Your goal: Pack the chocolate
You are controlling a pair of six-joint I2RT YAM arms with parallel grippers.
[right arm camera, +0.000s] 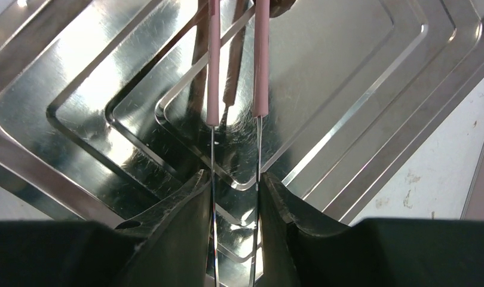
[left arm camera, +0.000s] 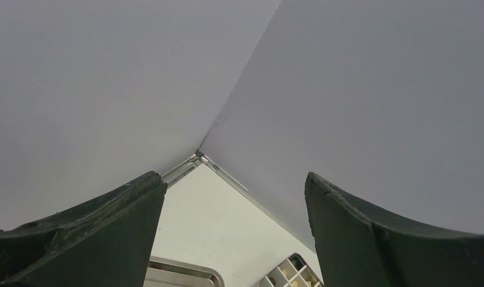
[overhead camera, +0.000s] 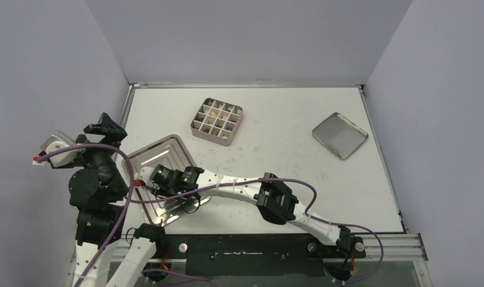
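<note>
My right gripper is shut on a pair of pink-tipped metal tongs [right arm camera: 260,72], held over the large ridged steel tray [right arm camera: 341,78] at the left of the table. A small dark brown piece [right arm camera: 279,6], likely chocolate, shows at or beyond the tong tips at the top edge of the right wrist view; whether they grip it is unclear. My left gripper stands open and raised at the left, nothing between its fingers. The divided box [overhead camera: 216,134] at the back middle holds pieces in several compartments.
A smaller empty metal tray [overhead camera: 340,135] lies at the right of the white table [overhead camera: 281,131]. The middle and front right of the table are clear. Walls [overhead camera: 395,119] bound the sides and back.
</note>
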